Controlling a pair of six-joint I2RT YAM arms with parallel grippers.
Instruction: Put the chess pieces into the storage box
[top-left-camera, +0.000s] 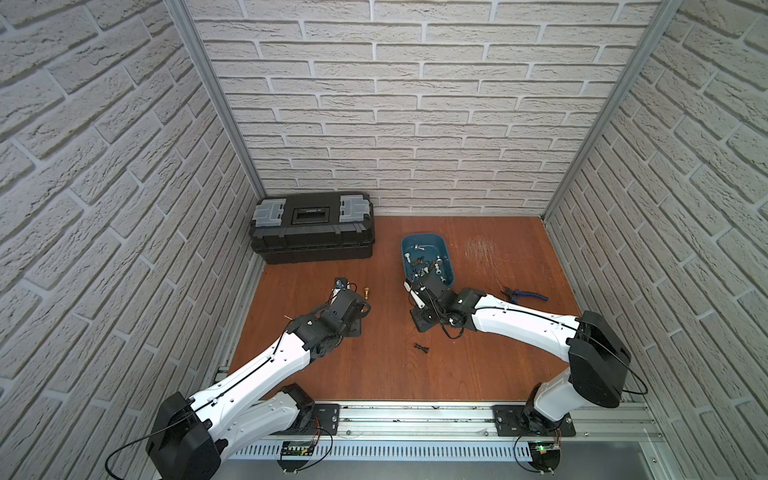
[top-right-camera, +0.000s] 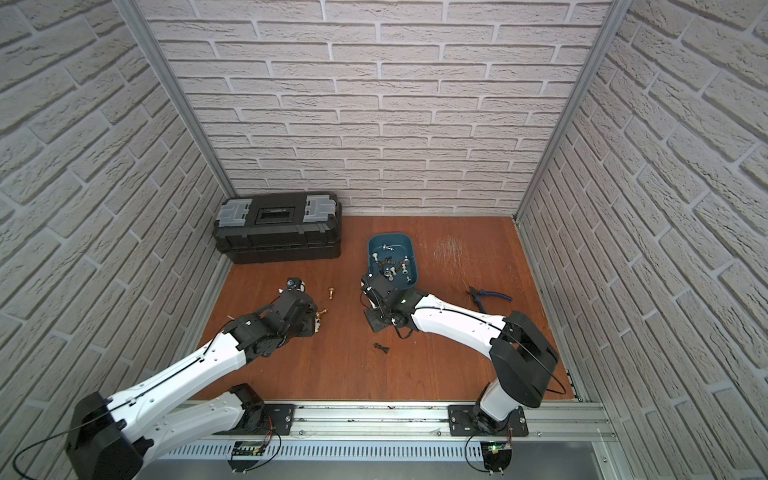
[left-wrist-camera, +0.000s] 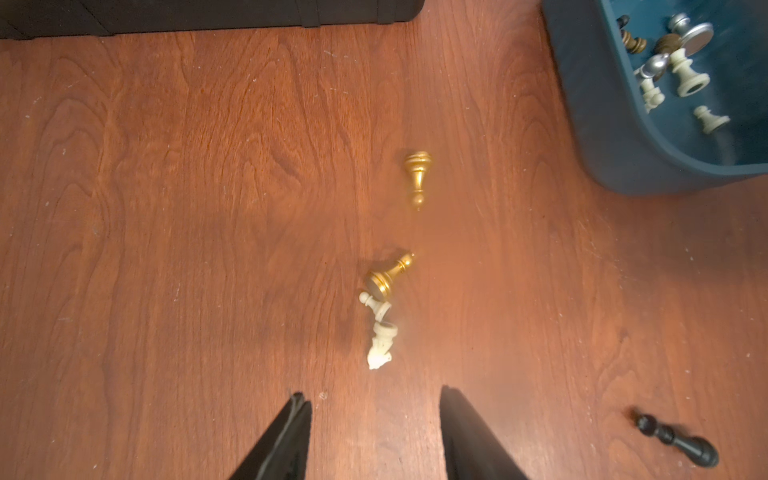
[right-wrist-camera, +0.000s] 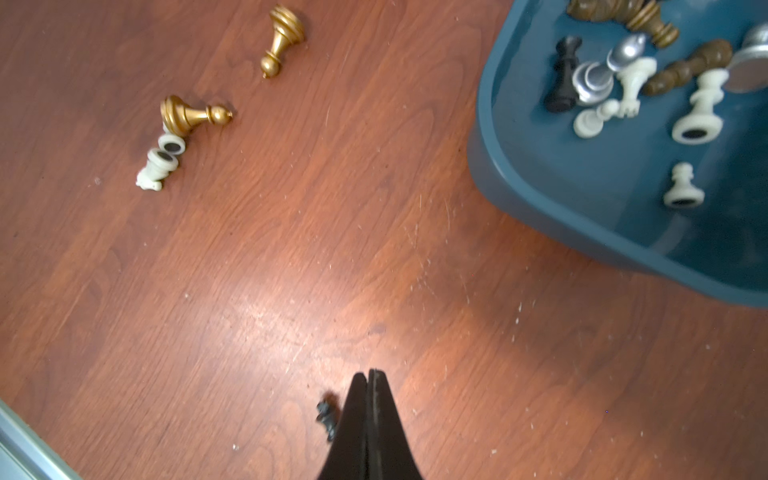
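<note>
The black king (left-wrist-camera: 677, 439) lies on its side on the table, at lower right in the left wrist view. In the right wrist view only its top end (right-wrist-camera: 326, 419) shows, partly behind my right gripper, which is shut with nothing between its fingers and raised above the table. My left gripper is open and empty. Ahead of it lie a white knight (left-wrist-camera: 381, 345), a white pawn (left-wrist-camera: 374, 305) and two gold pieces (left-wrist-camera: 390, 275). The blue storage box (right-wrist-camera: 512, 188) holds several pieces of mixed colours.
A black toolbox (top-left-camera: 312, 236) stands at the back left. Blue-handled pliers (top-left-camera: 525, 295) rest on the right of the table. Bare wood lies between the loose pieces and the box.
</note>
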